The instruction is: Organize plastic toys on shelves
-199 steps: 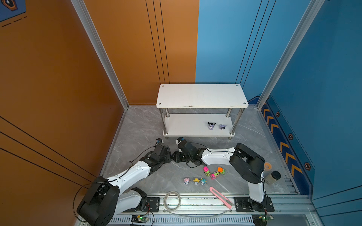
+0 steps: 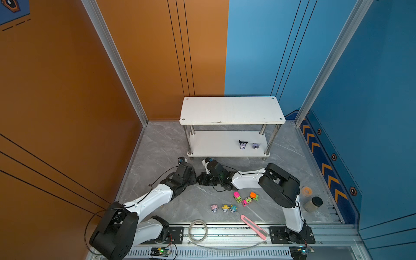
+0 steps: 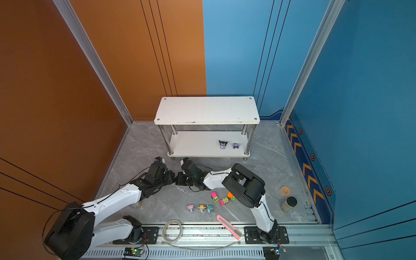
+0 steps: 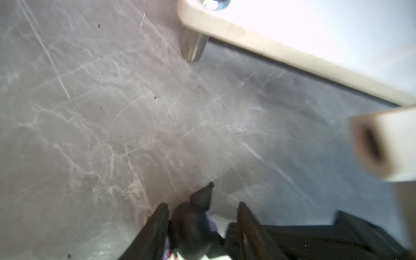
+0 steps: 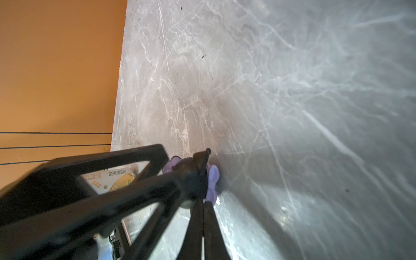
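The two grippers meet in front of the white shelf [image 2: 225,153]. My left gripper is part open around a black-topped toy with purple [image 4: 190,227]. My right gripper is shut beside the same toy [image 5: 212,182], which sits at its tips. Two purple-and-black figures [image 2: 243,144] [image 2: 255,145] stand on the lower shelf's right. Three small figures [image 2: 225,208] and several bright toy vehicles [image 2: 247,200] lie on the front floor.
A dark-lidded jar [image 2: 312,203] and an orange ring [image 2: 306,191] lie at the right. A pink tool [image 2: 253,227] and coiled tube [image 2: 198,225] lie on the front rail. The upper shelf is bare.
The right arm's elbow has shifted slightly left since one second ago. My right gripper reached for the black-topped toy, but its fingers closed without catching it. The left arm has moved slightly; the other toys are unchanged.
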